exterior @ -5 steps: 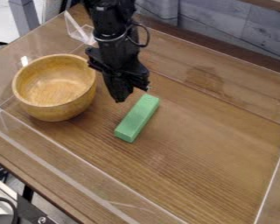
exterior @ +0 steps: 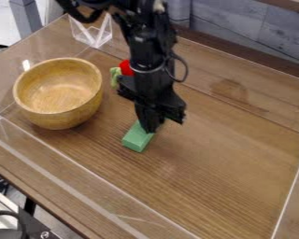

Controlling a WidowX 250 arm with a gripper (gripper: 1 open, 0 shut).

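Observation:
My black gripper (exterior: 152,119) is low over a green block (exterior: 137,138) on the wooden table. It covers the block's upper part, and its lower end shows below the fingers. The fingers look shut; whether they touch the block cannot be told.
A yellow wooden bowl (exterior: 59,75) sits to the left. A red and green object (exterior: 123,69) lies behind the arm. A clear container (exterior: 92,28) stands at the back left. The table's right side is clear.
The gripper has moved right and down, over the green block, which it now partly hides. The block's visible end is in the same place.

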